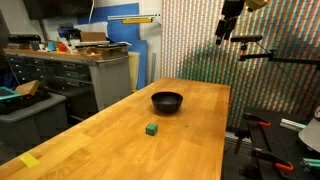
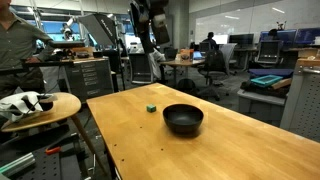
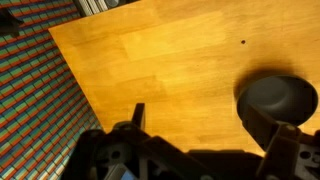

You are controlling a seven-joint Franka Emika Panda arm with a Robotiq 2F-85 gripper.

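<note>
A black bowl (image 1: pixel 167 102) sits on the wooden table, near its middle; exterior view 2 shows the bowl (image 2: pixel 183 120) upright and empty. Close by on the tabletop is a small green block (image 1: pixel 151 129), also visible as a green block (image 2: pixel 151 108) from the other side. My gripper is open, its fingers apart with bare wood between them. It hangs high above the table, well clear of both objects. In the wrist view the bowl (image 3: pixel 282 98) lies to the right, partly behind a finger; the block is out of that view.
Much of the wooden table (image 1: pixel 100 138) is bare. A yellow strip (image 1: pixel 29 160) marks its near left corner. A ribbed, multicoloured panel (image 3: pixel 35 90) stands beyond one table edge. Toolboxes and a cabinet (image 1: pixel 85 75) line the background.
</note>
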